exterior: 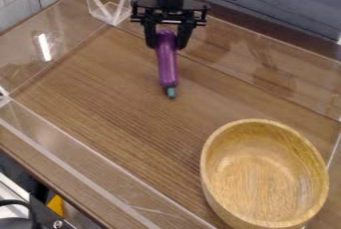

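A purple elongated object with a teal tip point(168, 66) lies on the wooden table, pointing toward the front, at the upper middle of the camera view. My black gripper point(164, 30) is over its far end, fingers on either side of it or just above; whether they touch it or how far they are closed is unclear.
A large round tan bowl point(264, 173) sits at the front right. The wooden table point(94, 114) is clear across the middle and left. Clear plastic or wire pieces stand at the left edge, and dark cables show at the bottom left corner.
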